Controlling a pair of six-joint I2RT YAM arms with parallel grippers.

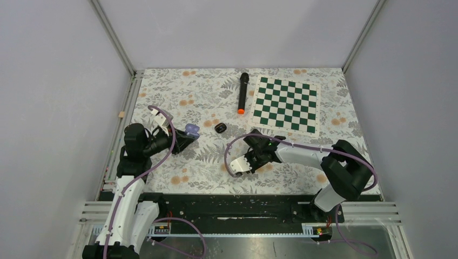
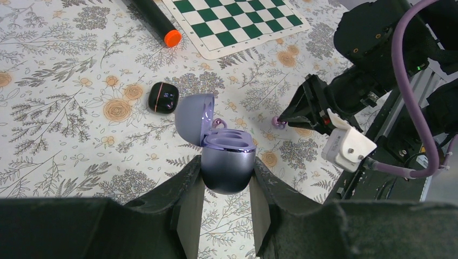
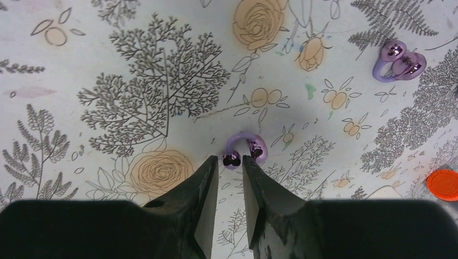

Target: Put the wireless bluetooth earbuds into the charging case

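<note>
The purple charging case (image 2: pixel 229 162), lid up with its inner tray showing, is gripped between the fingers of my left gripper, above the table's left part. Directly below my right gripper is one purple earbud (image 3: pixel 241 136) with shiny ends. The two fingertips stand apart on either side of one rounded end; whether they touch it I cannot tell. A second earbud (image 3: pixel 399 60) lies on the cloth at upper right in the right wrist view. From the left wrist side, the case partly hides this second earbud (image 2: pixel 219 123).
A small black case (image 1: pixel 220 128) sits mid-table. Behind it lie a black microphone (image 1: pixel 243 94) with an orange end and a green-white checkerboard (image 1: pixel 285 104). Floral cloth around the earbuds is clear.
</note>
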